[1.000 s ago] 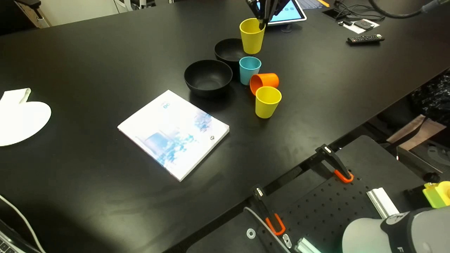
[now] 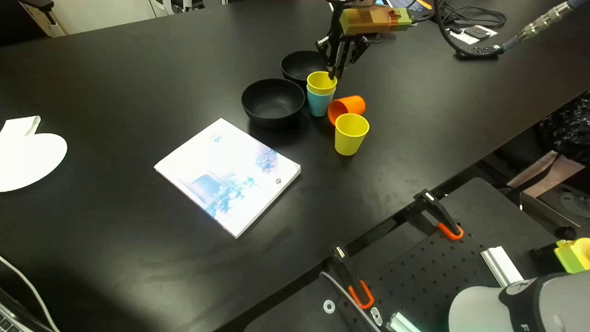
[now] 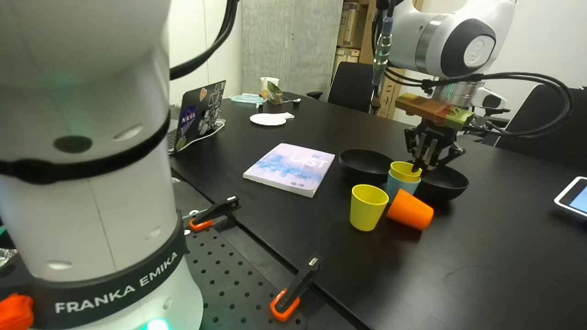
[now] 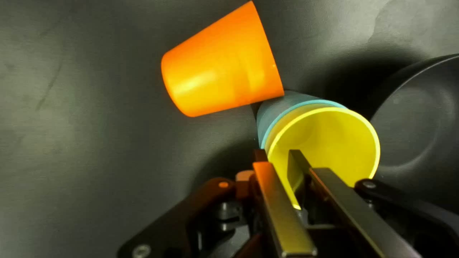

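Observation:
One yellow cup (image 4: 340, 137) sits nested inside a blue cup (image 4: 275, 112), its yellow rim standing above the blue one. My gripper straddles the near rim of that yellow cup: one finger is inside the cup, the other outside. A gap shows between the fingers, so the fingers stand part open. An orange cup (image 4: 223, 64) lies on its side, close against the blue cup. In exterior view 1, a second yellow cup (image 2: 349, 135) stands upright in front of the orange one.
Two black bowls, a nearer one (image 2: 272, 105) and a farther one (image 2: 298, 60), stand right beside the stacked cups. A white book (image 2: 232, 174) lies flat farther left. The table with a remote, cables and a tablet on it stretches across the right side.
My gripper has come down with the yellow cup, which hung above the far bowl and now sits in the blue cup. The blue cup has shifted slightly. The other cups have stayed put.

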